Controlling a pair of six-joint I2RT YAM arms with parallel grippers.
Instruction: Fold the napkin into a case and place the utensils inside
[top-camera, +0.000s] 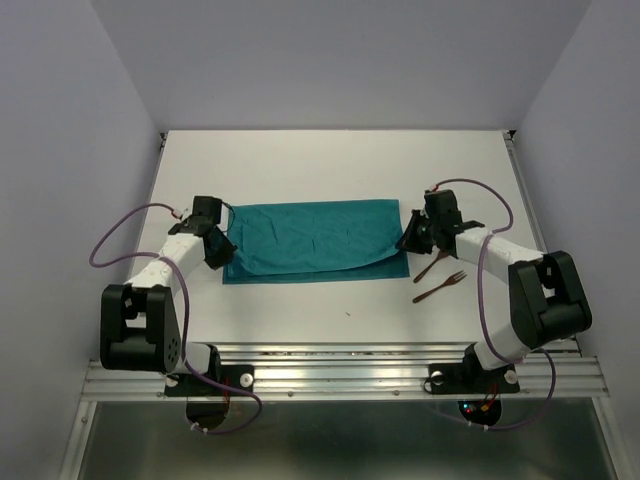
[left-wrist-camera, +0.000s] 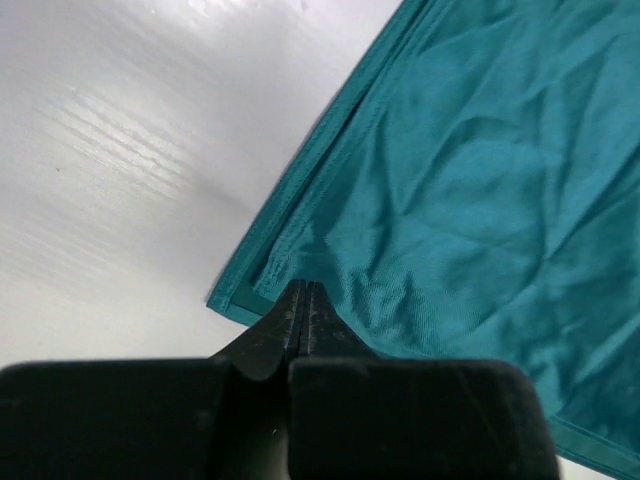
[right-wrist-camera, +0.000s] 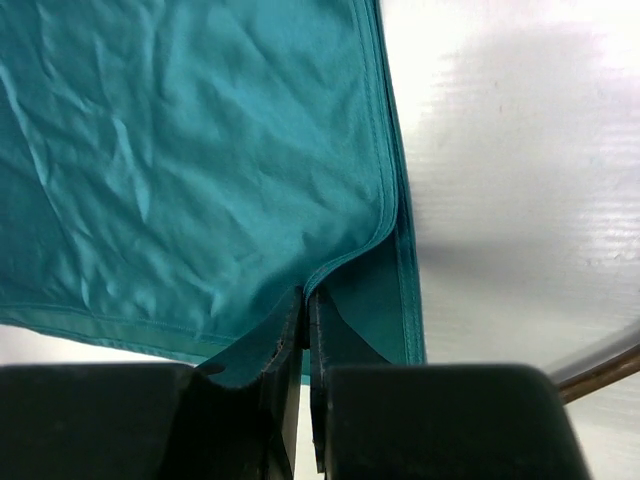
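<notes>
The teal napkin (top-camera: 315, 232) lies spread lengthwise across the middle of the table, folded in layers, with a strip of the lower layer showing along its front edge. At its front left corner is my left gripper, shut over the upper layer; whether cloth sits between its tips cannot be made out. My right gripper is shut on the upper layer's edge near the right end, and that edge curves up into the fingers. On the right lie a brown-handled fork (top-camera: 440, 287) and a second brown utensil (top-camera: 424, 271), partly hidden under the right arm.
Bare white table (top-camera: 330, 165) stretches behind the napkin, and more free room lies in front of it. A metal rail (top-camera: 330, 355) runs along the front. In the right wrist view, a brown handle (right-wrist-camera: 600, 375) shows at the lower right.
</notes>
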